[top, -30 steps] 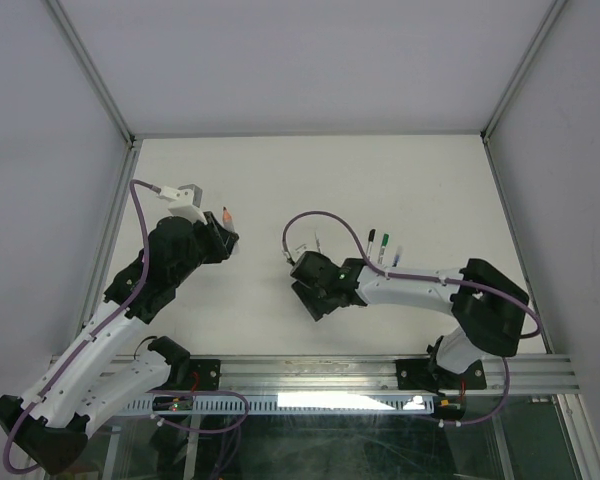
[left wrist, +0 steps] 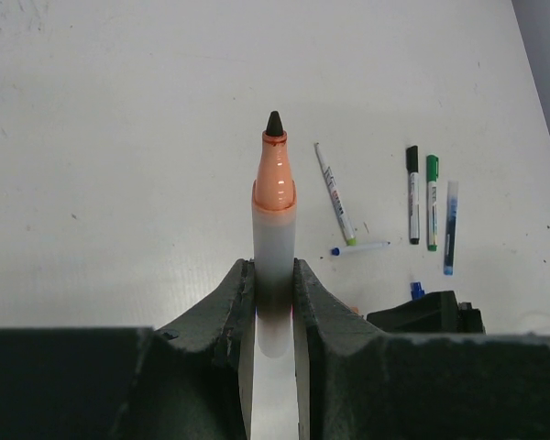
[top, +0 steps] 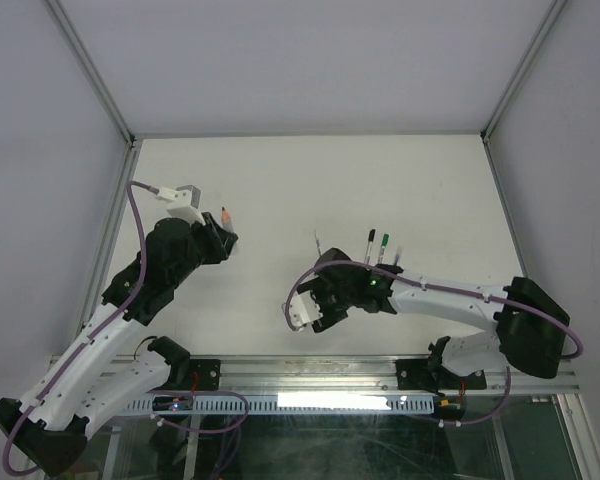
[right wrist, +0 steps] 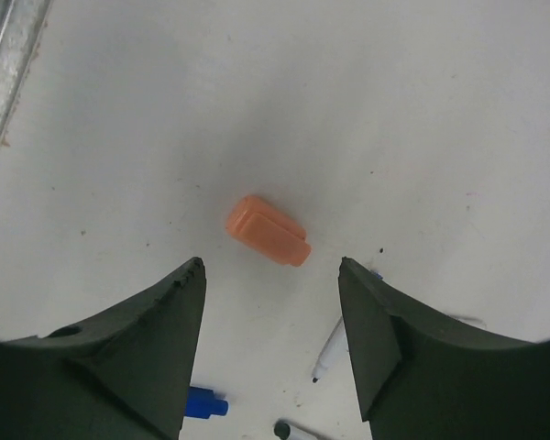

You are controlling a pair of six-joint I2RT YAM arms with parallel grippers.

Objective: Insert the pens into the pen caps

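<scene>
My left gripper is shut on an upright orange pen [left wrist: 275,183], black tip upward, raised at the left in the top view. My right gripper is open above an orange cap [right wrist: 268,229], which lies on the table between and just beyond its fingertips in the right wrist view. A blue cap [right wrist: 204,403] lies near it. Pens lie to the right: black [left wrist: 413,197], green [left wrist: 432,206], blue [left wrist: 451,229], a white one with green end [left wrist: 335,192] and a small blue-ended one [left wrist: 362,247].
The white table [top: 260,180] is clear across the back and around the left gripper. Walls stand at the sides and back, and a metal rail [top: 280,365] runs along the front edge.
The right arm has shifted in the top view, now lower and further right than about a second ago. The left arm stays almost still with the pen.
</scene>
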